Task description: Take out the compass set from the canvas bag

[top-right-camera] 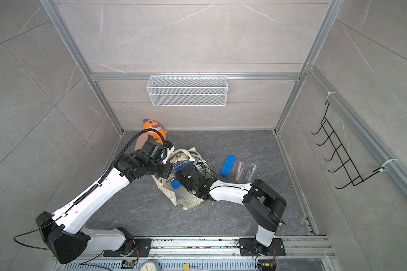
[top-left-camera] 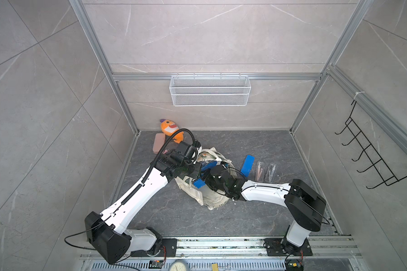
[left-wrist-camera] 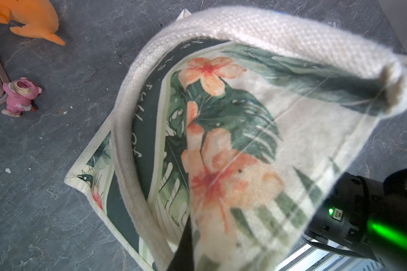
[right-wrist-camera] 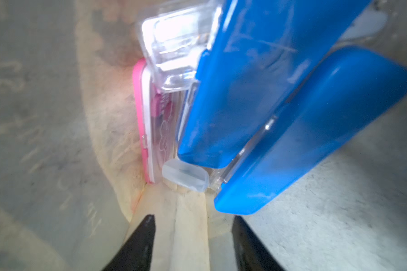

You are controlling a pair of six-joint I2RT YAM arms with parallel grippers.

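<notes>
The canvas bag (top-left-camera: 187,192) with a floral print on its outside lies in the middle under both grippers. My left gripper (top-left-camera: 196,171) is at its upper left edge; its fingertips are hidden in the left wrist view. My right gripper reaches inside, fingers apart with nothing between, below blue cases (right-wrist-camera: 307,126), a pink-edged case (right-wrist-camera: 142,122) and clear plastic boxes (right-wrist-camera: 176,40). I cannot tell which is the compass set.
An orange toy (top-left-camera: 169,127), pink pouch (top-left-camera: 158,142) and small pink bear (left-wrist-camera: 20,94) lie back left. A blue case (top-left-camera: 247,164) and clear packs (top-left-camera: 270,172) lie right. The front floor is free.
</notes>
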